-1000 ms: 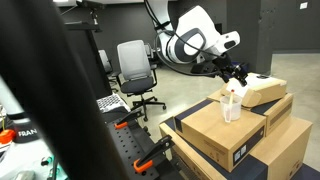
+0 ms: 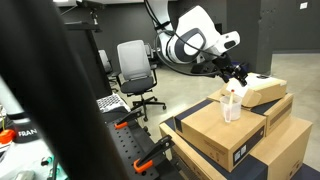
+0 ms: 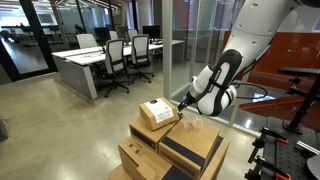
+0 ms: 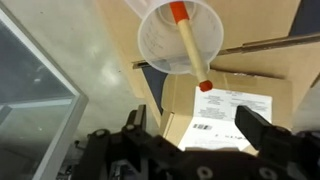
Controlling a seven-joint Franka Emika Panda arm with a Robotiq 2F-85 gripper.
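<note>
A clear plastic cup (image 2: 231,109) stands on top of a cardboard box (image 2: 208,128). In the wrist view the cup (image 4: 160,47) is seen from above, and a tan stick (image 4: 190,45) with red ends leans in it, one end reaching past the rim. My gripper is open, its two black fingers wide apart with nothing visible between them. In exterior view 1 the gripper (image 2: 236,80) hangs just above and behind the cup. The second exterior view shows the cup (image 3: 194,125) faintly, close below the arm's end.
Behind the cup lies a smaller cardboard box (image 3: 158,114) with a white label (image 4: 231,116). More boxes (image 2: 283,145) stand lower at the right. Office chairs (image 2: 136,62) and desks are farther off. Open floor (image 3: 60,125) lies left of the boxes.
</note>
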